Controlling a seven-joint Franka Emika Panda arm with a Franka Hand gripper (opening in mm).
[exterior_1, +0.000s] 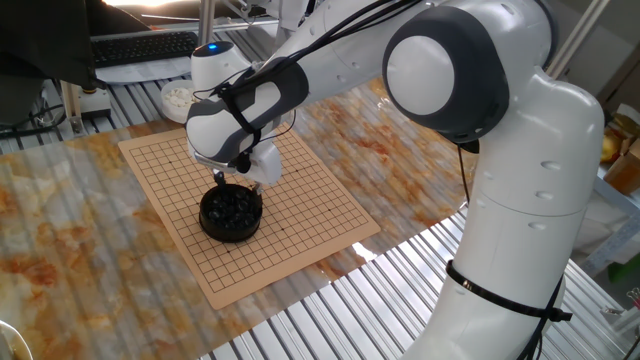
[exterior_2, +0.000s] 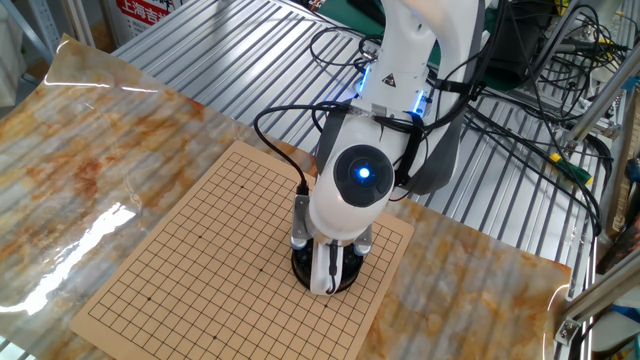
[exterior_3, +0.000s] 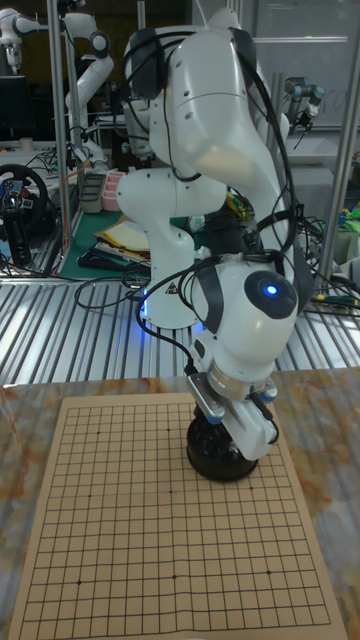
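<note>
A round black bowl (exterior_1: 231, 228) filled with black stones (exterior_1: 232, 207) rests on the tan gridded board (exterior_1: 310, 215). Directly over the bowl's far side, my gripper (exterior_1: 239, 190) points down with its fingers spread apart. One finger (exterior_1: 219, 180) is by the far rim, and the other stands by the rim's right side. Whether either touches the bowl is unclear. From the second exterior view, the hand covers much of the bowl (exterior_2: 345, 284). The third view shows the bowl (exterior_3: 218, 463) partly hidden beneath the hand, and nothing held is visible.
A white bowl of white stones (exterior_1: 178, 97) stands beyond the board's far edge. The rest of the board is bare. Around it the marbled table covering (exterior_1: 80, 240) is clear, and a keyboard (exterior_1: 145, 48) lies further back.
</note>
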